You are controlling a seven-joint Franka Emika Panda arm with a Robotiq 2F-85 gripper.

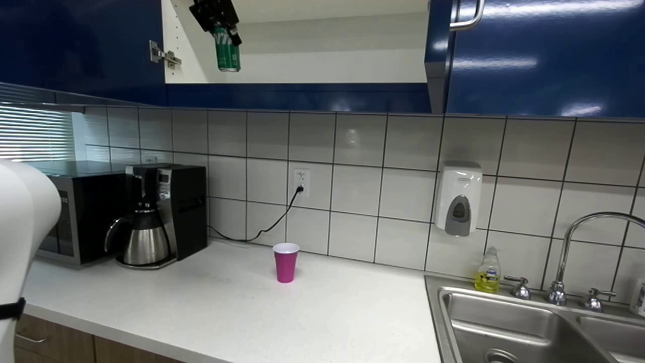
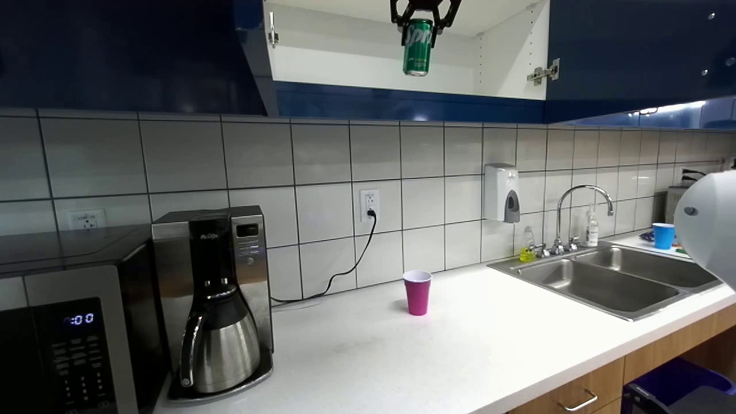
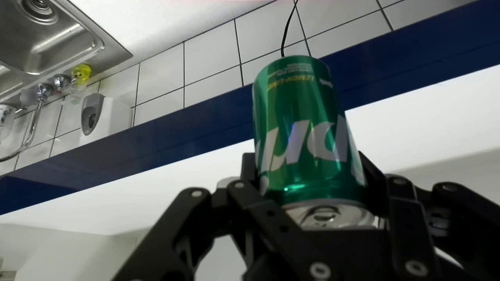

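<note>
A green Sprite can (image 1: 228, 55) hangs upright in my gripper (image 1: 224, 33), in front of the open wall cabinet (image 1: 338, 51) at the upper left of exterior view 1. Its bottom shows just above the cabinet's blue lower edge (image 1: 296, 97). Exterior view 2 has the can (image 2: 417, 52) below the gripper (image 2: 419, 31), one finger on each side. In the wrist view, black fingers flank the can (image 3: 304, 121) near its top, and the pull tab end faces the camera. The cabinet interior that shows is bare.
On the white counter (image 1: 242, 302) stands a pink cup (image 1: 285, 263). A coffee maker (image 1: 193, 212) and microwave (image 2: 69, 324) are at the left, the sink (image 1: 514, 326) at the right. Opened cabinet doors (image 2: 641, 55) flank the opening.
</note>
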